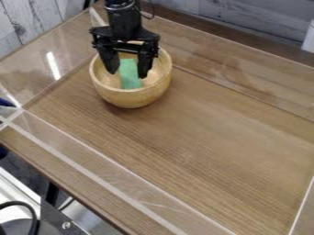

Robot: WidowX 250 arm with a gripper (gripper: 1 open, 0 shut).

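Observation:
A round light wooden bowl [128, 93] sits in the upper middle of the wooden table [185, 165], with a green object [128, 76] inside it. My black gripper [127, 64] reaches down from the top into the bowl, its fingers on either side above the green object. Whether they touch it, and how wide they stand, is hard to tell.
The table is clear to the right and in front of the bowl. A dark cable [15, 213] lies at the lower left corner, beyond the table's edge. A white object [307, 32] is at the upper right edge.

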